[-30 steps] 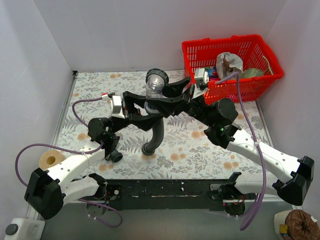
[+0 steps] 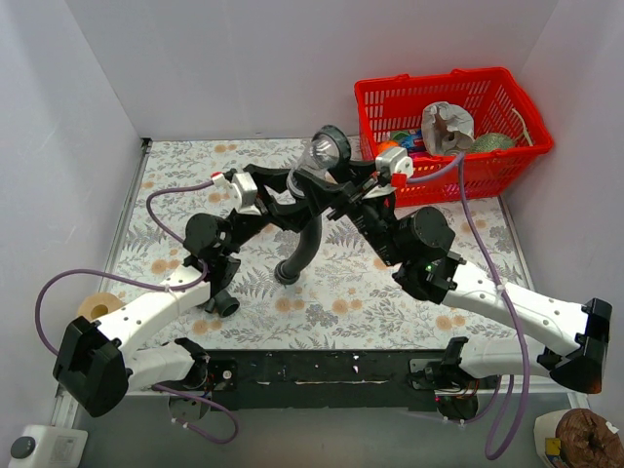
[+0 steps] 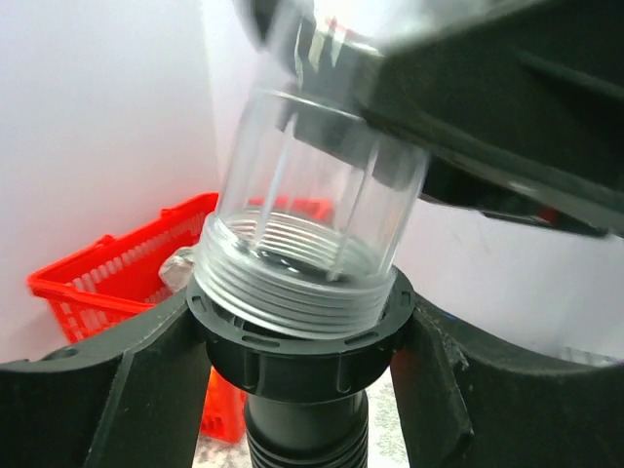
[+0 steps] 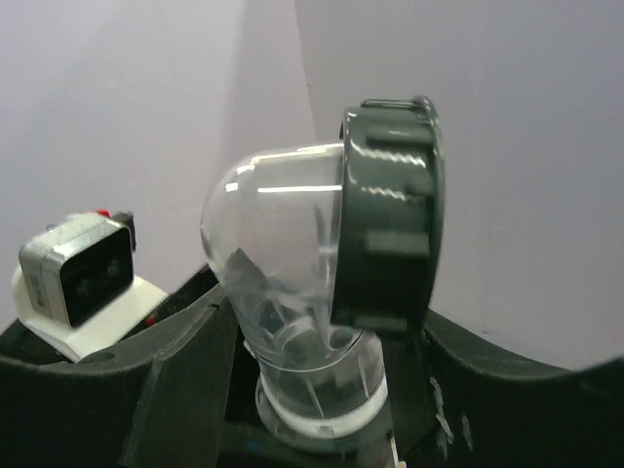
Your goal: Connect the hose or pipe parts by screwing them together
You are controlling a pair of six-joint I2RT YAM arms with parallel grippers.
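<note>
A dark flexible hose (image 2: 302, 258) rises from the floral mat to my left gripper. In the left wrist view my left gripper is shut on the hose's black end collar (image 3: 292, 366), with a clear threaded piece (image 3: 292, 283) at its mouth. My right gripper holds a clear elbow fitting (image 4: 273, 224) with a dark ring cap (image 4: 385, 214) between its fingers, above the left gripper. Whether the threads are engaged is hard to tell.
A red basket (image 2: 517, 161) with assorted items stands at back right. A tan roll (image 2: 97, 307) and dark fittings (image 2: 226, 303) lie at left. The mat's right front is largely covered by the right arm.
Both grippers and the held pieces have shifted slightly right in the top view; the clear fitting's capped end has turned and tipped toward the right.
</note>
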